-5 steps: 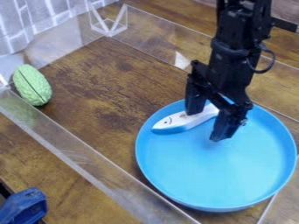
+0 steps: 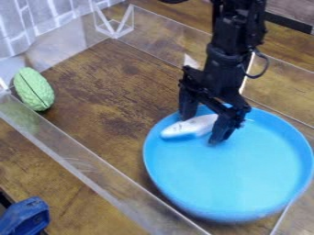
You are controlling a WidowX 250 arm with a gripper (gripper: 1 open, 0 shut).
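Note:
My black gripper [image 2: 204, 110] is lowered over the left back part of a round blue plate [image 2: 227, 174], its fingers open on either side of a white elongated object [image 2: 182, 129] that lies tilted on the plate. The gripper partly hides that object, and I cannot tell whether the fingers touch it.
A green ridged object [image 2: 33, 89] lies at the far left by clear plastic walls. A dark blue item [image 2: 22, 217] sits at the bottom left. Bare wooden surface [image 2: 117, 101] is free left of the plate.
My gripper has moved a little left and down over the white object, which is now more covered by it.

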